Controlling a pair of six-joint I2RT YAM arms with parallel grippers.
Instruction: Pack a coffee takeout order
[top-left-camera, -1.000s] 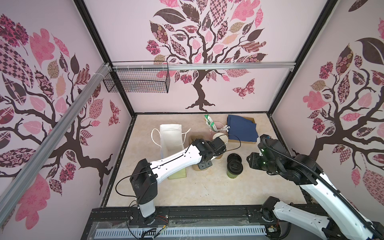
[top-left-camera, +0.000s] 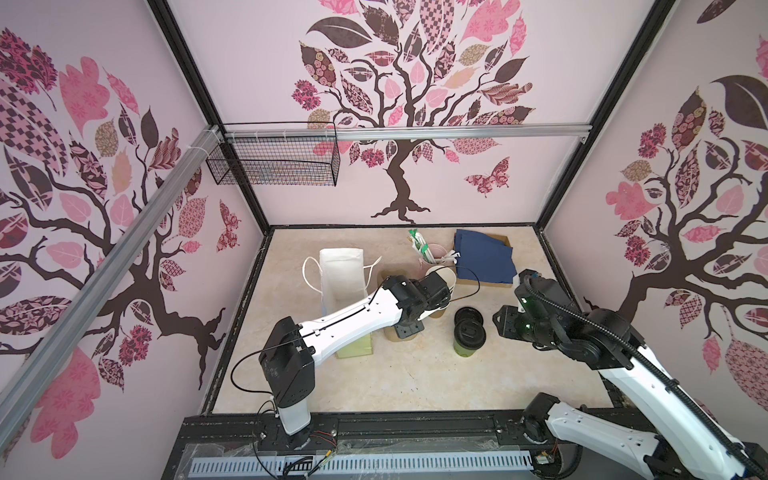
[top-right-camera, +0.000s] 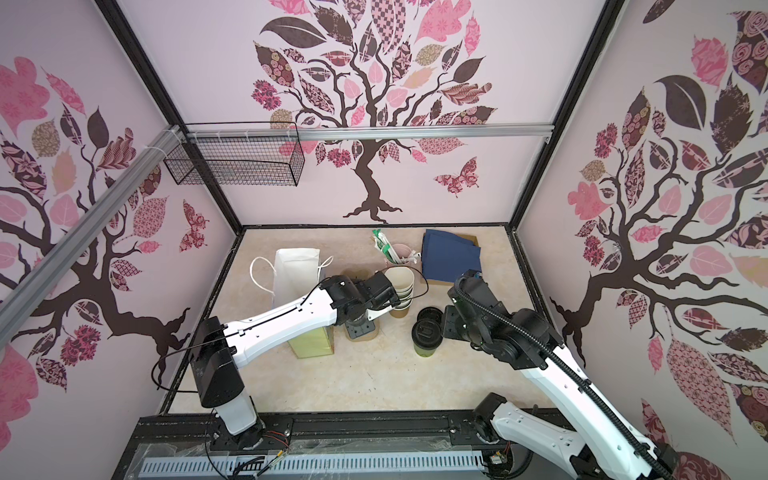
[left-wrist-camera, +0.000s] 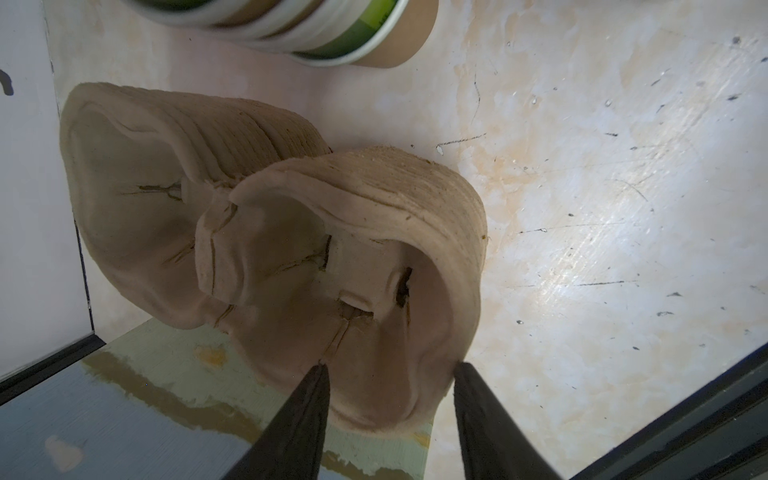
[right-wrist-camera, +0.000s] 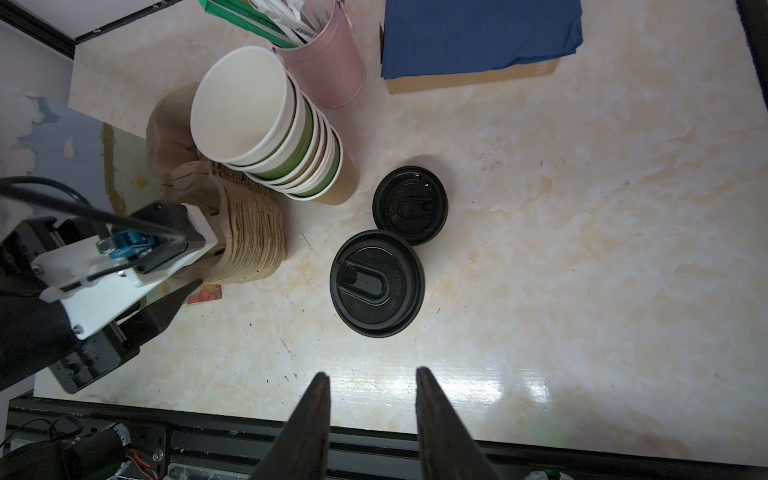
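Stacked brown pulp cup carriers (left-wrist-camera: 436, 208) lie below my left gripper, which stands open over the nearest one. Paper cups (right-wrist-camera: 240, 104) are stacked right of them. Two piles of black lids (right-wrist-camera: 376, 284) sit right of the carriers, the front one on green-banded cups in the top left view. My right gripper is open above the table, right of the lids. A white-and-green paper bag (top-right-camera: 296, 264) stands at the left, partly behind my left arm.
A pink bucket (right-wrist-camera: 332, 72) of wrapped stirrers and blue napkins (right-wrist-camera: 480, 32) on a cardboard box are at the back. The table (right-wrist-camera: 592, 264) is clear at the right front. A wire basket (top-left-camera: 272, 160) hangs high at back left.
My left gripper has shifted very slightly over the carriers. The right arm and the objects on the table look unchanged.
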